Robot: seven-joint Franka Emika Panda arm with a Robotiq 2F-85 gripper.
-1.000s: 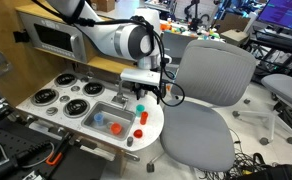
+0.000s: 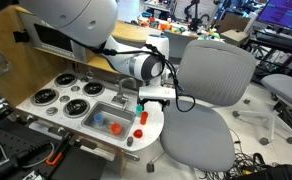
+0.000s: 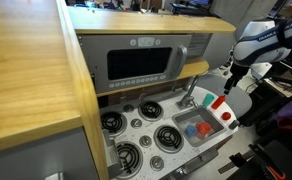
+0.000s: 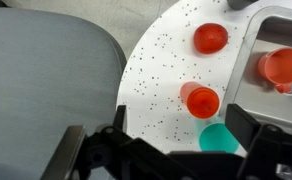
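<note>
My gripper is open, with nothing between its fingers. In the wrist view it faces down over the white round-ended counter (image 4: 151, 75). An orange-red cylindrical object (image 4: 200, 100), perhaps a cup, stands ahead of the gap between the fingers. Touching or close beside it is a teal round object (image 4: 218, 138), partly covered by the right finger. Farther up lies a red round piece (image 4: 210, 38). Exterior view 1 shows the gripper (image 2: 158, 99) above the counter's far end, near the teal (image 2: 140, 107) and red (image 2: 144, 117) objects.
A sink (image 3: 182, 141) holding red and blue items adjoins the counter, with a faucet (image 2: 122, 91) behind it. Stove burners (image 2: 46, 96) lie farther left. Grey office chairs (image 2: 208, 75) crowd the counter's outer end. A microwave (image 3: 146, 62) stands at the back.
The gripper has come down somewhat and shifted slightly right in exterior view 1. The objects on the counter appear unmoved.
</note>
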